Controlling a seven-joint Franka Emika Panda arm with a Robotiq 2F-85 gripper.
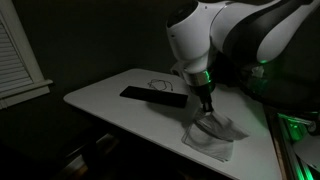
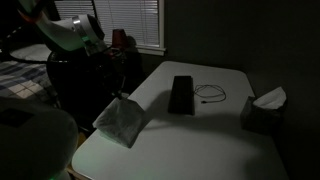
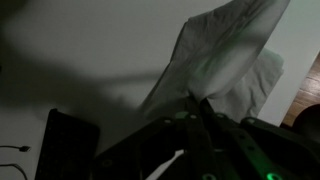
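A light grey cloth lies near the front edge of the white table, part of it lifted in a fold. My gripper is over it with its fingers shut on the cloth. In the wrist view the cloth rises from between the fingertips of my gripper and spreads toward the upper right. From the other side, the cloth stands out as a pale sheet at the table's near-left corner. The fingers themselves are too dark to make out well.
A black keyboard-like slab rests on the table with a thin cable beside it. A tissue box stands at the far right edge. Bare white tabletop lies between them and the cloth.
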